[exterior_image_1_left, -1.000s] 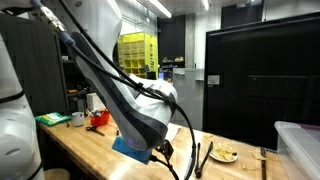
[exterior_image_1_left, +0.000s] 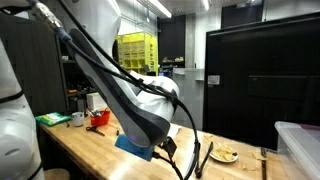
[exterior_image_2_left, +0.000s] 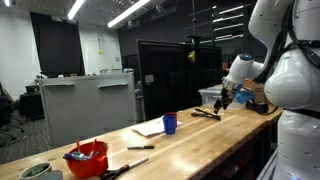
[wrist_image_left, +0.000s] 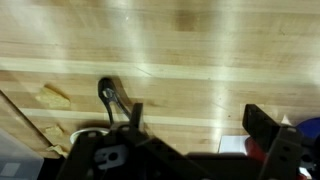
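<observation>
My gripper is open in the wrist view, its two dark fingers wide apart with bare wooden table between them. Below and left of it, a black utensil (wrist_image_left: 106, 91) lies by a white round dish, only partly visible behind the gripper. A red and blue thing (wrist_image_left: 257, 151) is partly hidden behind the right finger. In exterior view 2 a blue mug (exterior_image_2_left: 169, 123) stands on the table, and a red bowl (exterior_image_2_left: 88, 162) holding several items is nearer the camera. A plate with yellow pieces (exterior_image_1_left: 224, 154) sits on the table's right side in exterior view 1.
A clear plastic bin (exterior_image_1_left: 300, 147) stands at the right. Yellowish pieces (wrist_image_left: 52, 97) lie near the table's edge in the wrist view. A black-handled tool (exterior_image_2_left: 127, 167) is beside the red bowl. Much of the table's middle is bare wood.
My arm has shifted slightly to the right in exterior view 1, with its cable swinging out a little.
</observation>
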